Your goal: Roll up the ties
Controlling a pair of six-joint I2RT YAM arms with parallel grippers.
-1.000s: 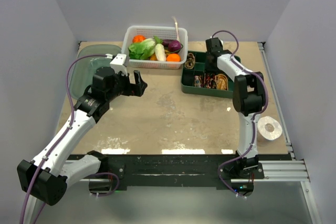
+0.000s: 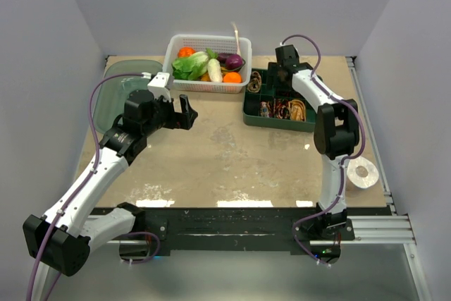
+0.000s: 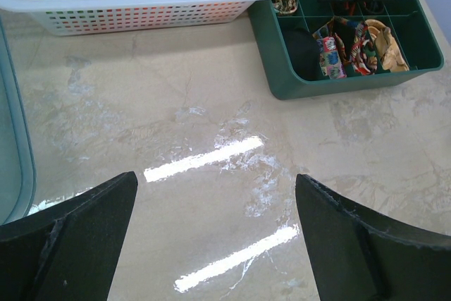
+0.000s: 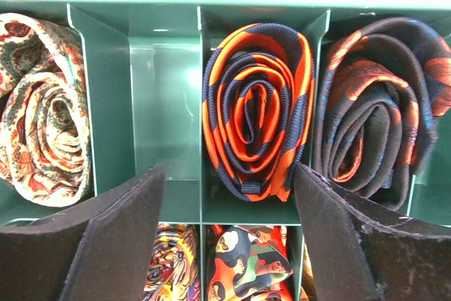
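A dark green divided box (image 2: 277, 123) at the back right holds rolled ties in its compartments. In the right wrist view, an orange and navy striped roll (image 4: 255, 114) stands upright in a middle compartment, between an empty one and a dark tie roll (image 4: 373, 111); a cream patterned roll (image 4: 44, 107) is at left. My right gripper is over the box, fingers apart, the orange roll just beyond them, nothing visibly held. My left gripper stands open over the bare table left of the box, nothing between its fingers.
A white basket of vegetables (image 2: 208, 87) stands beside the box. A pale green tray (image 2: 109, 93) lies at the left, a white roll (image 2: 363, 180) at the right edge. The table's middle is clear.
The right arm has shifted slightly up and back over the box in the top view. The left arm has not moved.
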